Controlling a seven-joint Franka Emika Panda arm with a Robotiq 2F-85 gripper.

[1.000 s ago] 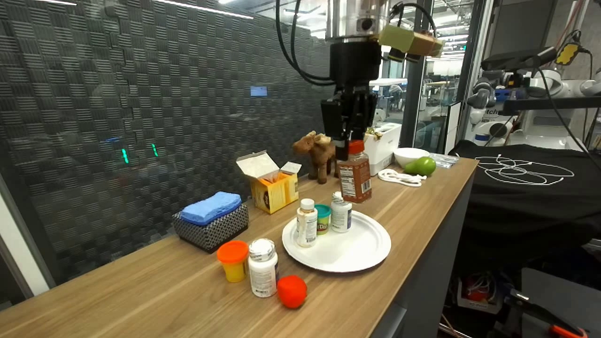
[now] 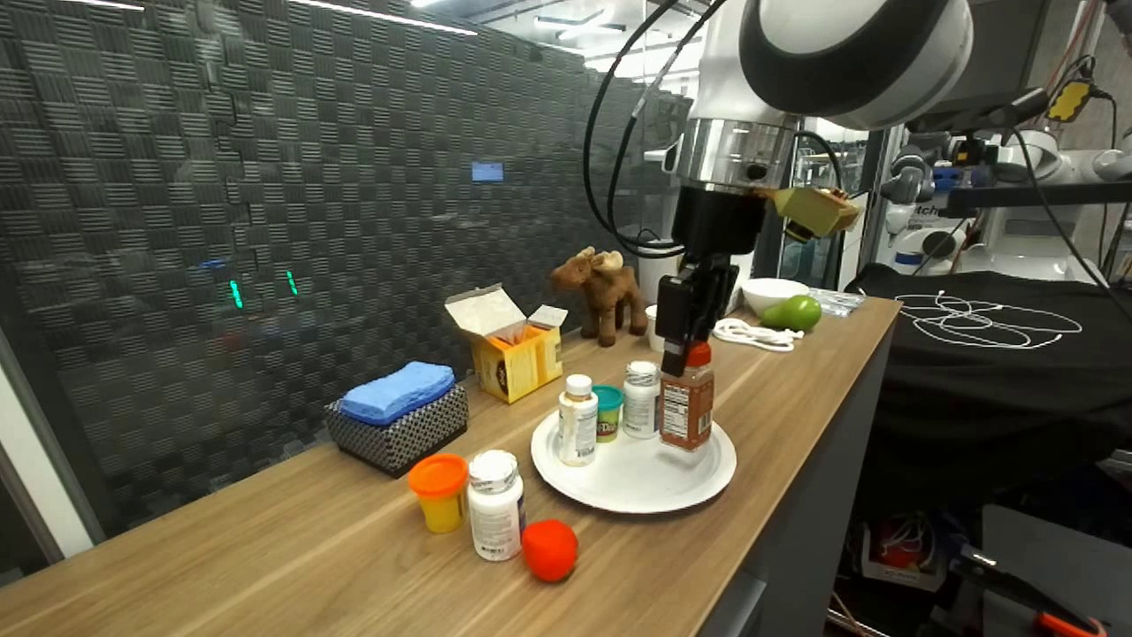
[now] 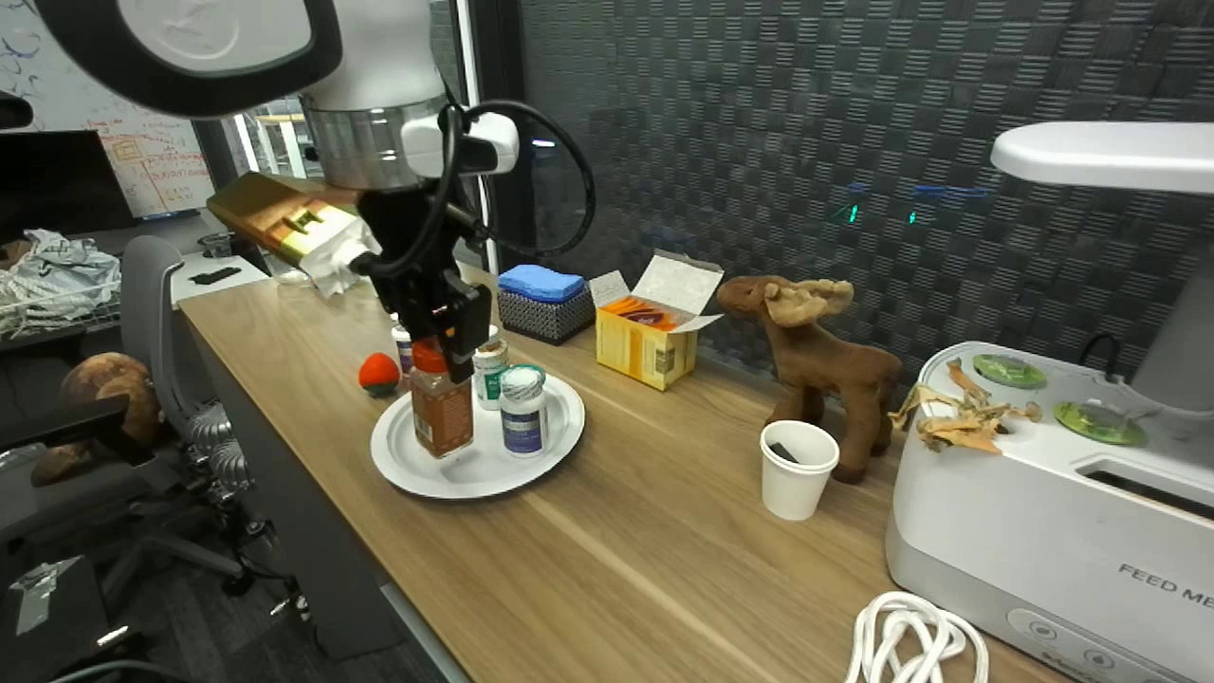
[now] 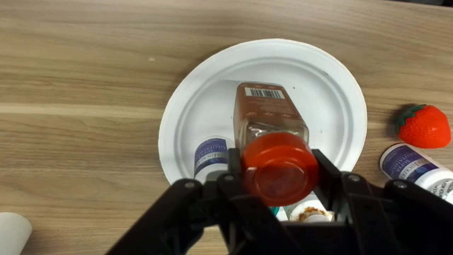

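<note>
A brown spice bottle with a red cap (image 2: 687,409) is upright, its cap between the fingers of my gripper, which is shut on it. Below it lies the white plate (image 2: 637,490); whether the bottle's base touches the plate or hangs just above is hard to tell. Sharing the plate are a white-capped bottle (image 2: 577,425), a teal-lidded tub (image 2: 607,414) and a white pill bottle with a purple label (image 3: 524,415). In the wrist view, my fingers partly cover these others, while the plate's far half looks bare.
Beside the plate stand an orange-lidded yellow tub (image 2: 440,497), another white pill bottle (image 2: 495,515) and a toy strawberry (image 2: 549,548). Behind are a grey box with blue cloth (image 2: 398,419), an open yellow box (image 2: 516,361), a toy moose (image 3: 825,353) and a paper cup (image 3: 797,484).
The gripper has come down with the spice bottle, from above and behind the plate to low over its right side in exterior view 1. The other items have stayed put.
</note>
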